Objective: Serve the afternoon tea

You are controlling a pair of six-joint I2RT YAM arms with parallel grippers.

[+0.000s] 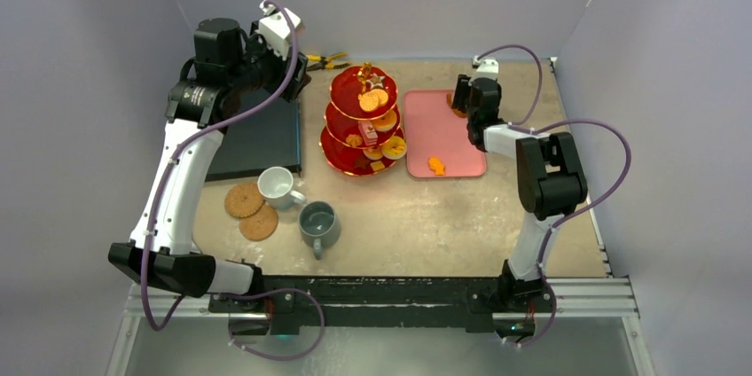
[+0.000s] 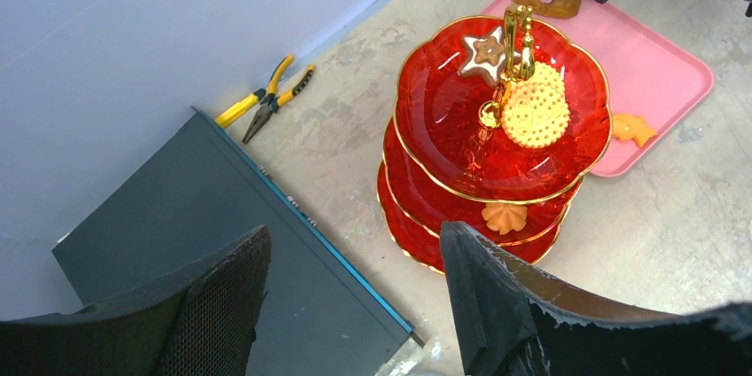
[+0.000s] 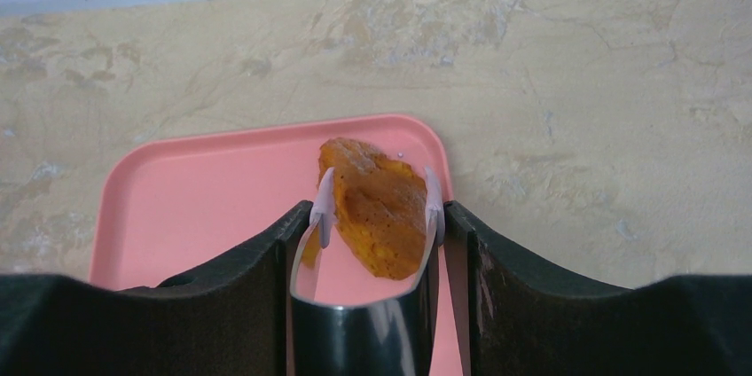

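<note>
A red three-tier stand (image 1: 341, 152) holds assorted treats. On the pink tray (image 1: 434, 132) lie a fish-shaped piece (image 1: 436, 166) and a brown pastry (image 3: 377, 207), the latter between the fingertips of my right gripper, which stands part open at the tray's back corner. My left gripper hangs high to the stand's left; in its wrist view its two fingers stand apart, and whether anything is between them is not clear.
A white mug (image 1: 275, 181), a grey mug (image 1: 318, 221) and round biscuits (image 1: 258, 224) sit front left. A dark board (image 2: 168, 207) and pliers (image 2: 266, 106) are behind. The front middle of the table is clear.
</note>
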